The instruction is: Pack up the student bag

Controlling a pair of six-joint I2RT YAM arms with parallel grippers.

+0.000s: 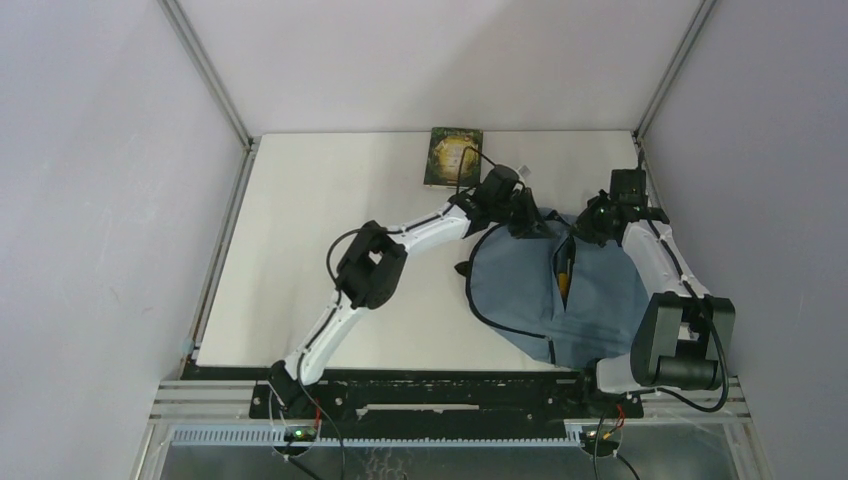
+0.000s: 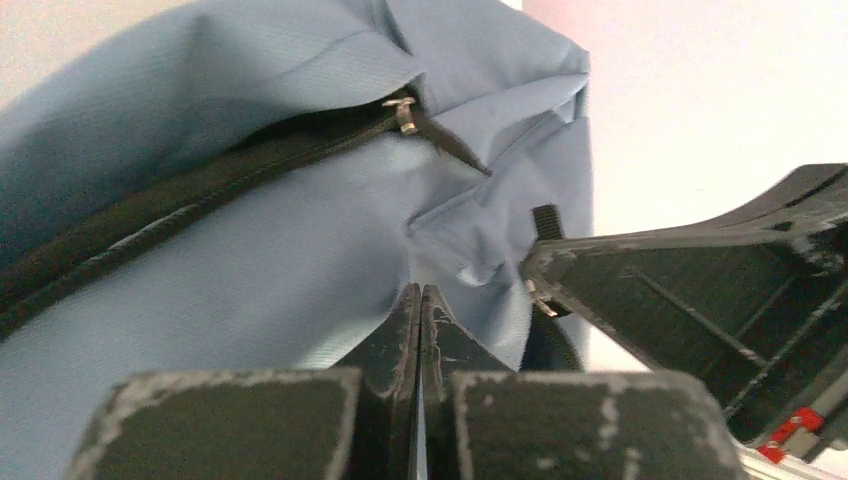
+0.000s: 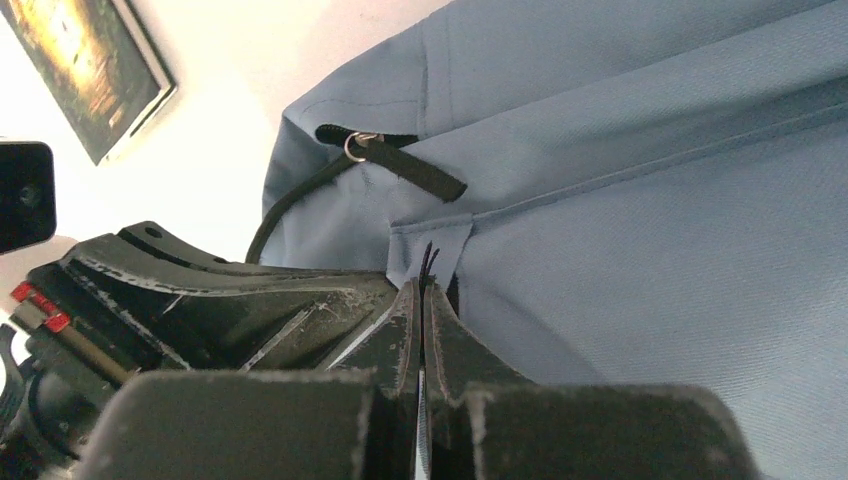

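Note:
The blue-grey bag point(image 1: 605, 300) lies on the table's right half, its central zip parted with something yellow point(image 1: 563, 283) showing inside. My left gripper point(image 1: 535, 225) is over the bag's upper part; in the left wrist view its fingertips are shut with nothing visible between them, near a dark zip with a metal pull point(image 2: 405, 115). My right gripper point(image 1: 585, 225) is at the bag's upper right, shut; in the right wrist view its tips are on a small fabric fold below a zip pull with a black tab point(image 3: 410, 170). Something thin and black shows between them.
A dark-covered book point(image 1: 453, 155) lies at the back middle of the table point(image 1: 280, 220). The left half of the table is clear apart from the arm over it. The two grippers are close together.

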